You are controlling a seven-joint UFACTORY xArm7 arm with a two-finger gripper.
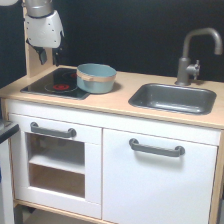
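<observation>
A blue-grey pot [97,85] stands upright at the right side of the black stovetop [48,90], over its right edge. At the upper left, my white arm reaches down to a dark gripper [50,55], which hangs above the back left of the stovetop, to the left of the pot and apart from it. The fingers are small and dark, partly lost against the dark wall, so how they stand cannot be told. No object shows in the gripper.
A steel sink [173,97] with a tall grey faucet [187,60] is set into the wooden counter [125,95] on the right. Below are a glassless-looking oven front with a grey handle [53,131] and a white cupboard door [155,185]. Between pot and sink the counter is clear.
</observation>
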